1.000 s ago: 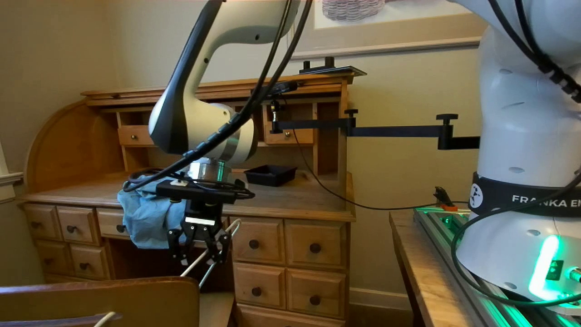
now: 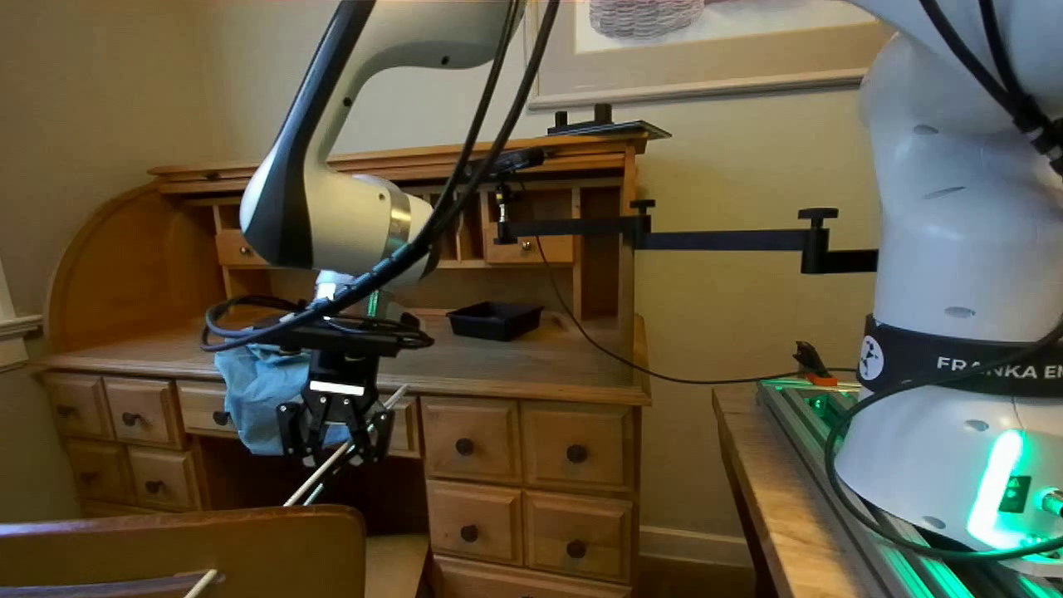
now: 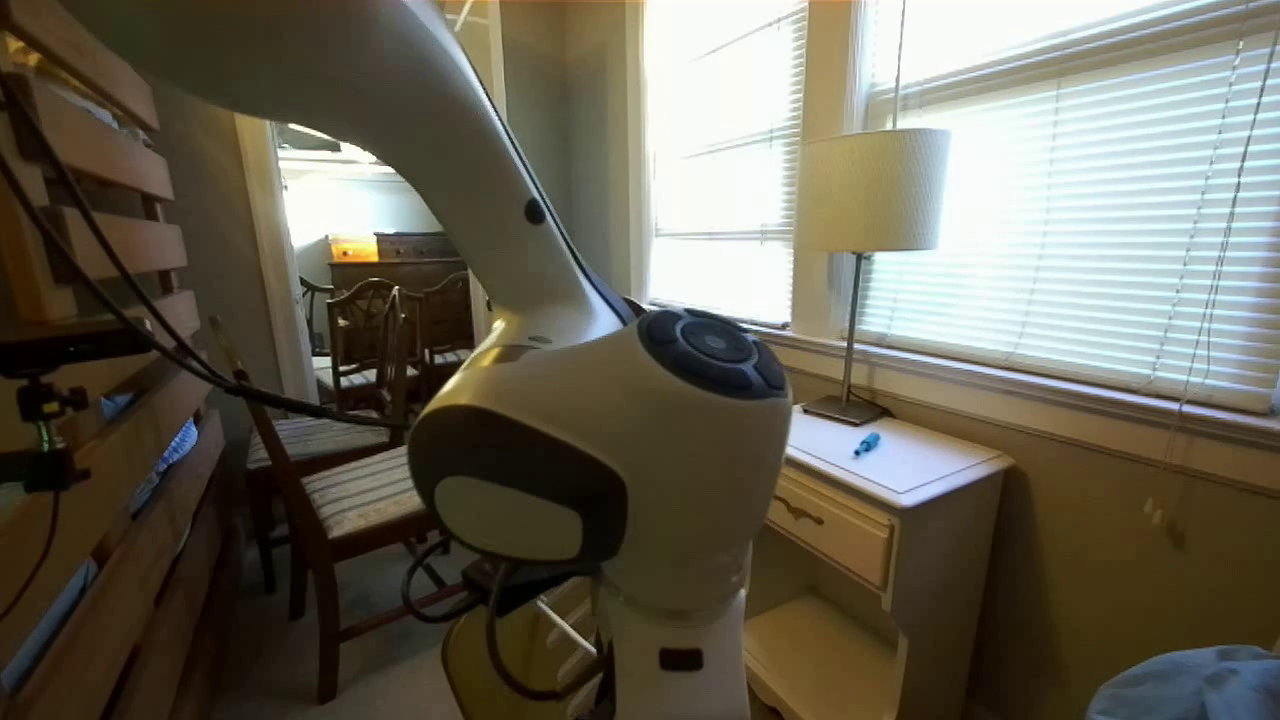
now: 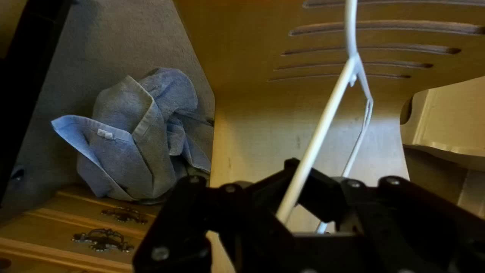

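My gripper (image 2: 334, 453) points down above the wooden chair, in front of the roll-top desk. In the wrist view its black fingers come together at the bottom of the picture. A thin white hanger-like frame (image 4: 325, 125) runs down to them, one straight end at the top forking into two arms. My gripper is shut on this frame; the exact contact is hard to see among the dark fingers. A slanting white rod of the same frame (image 2: 311, 485) shows beneath the gripper. In exterior view 2 my arm hides the gripper.
The wooden chair (image 4: 254, 132) lies below the gripper, its slotted back near. A crumpled blue-grey cloth (image 4: 136, 136) is beside it; a blue cloth (image 2: 261, 394) hangs at the desk (image 2: 558, 364). A black tray (image 2: 495, 320) stands on the desk.
My arm and gripper have moved left and slightly up in exterior view 1, and the white frame has moved along with them. The tray and blue cloth stay put.
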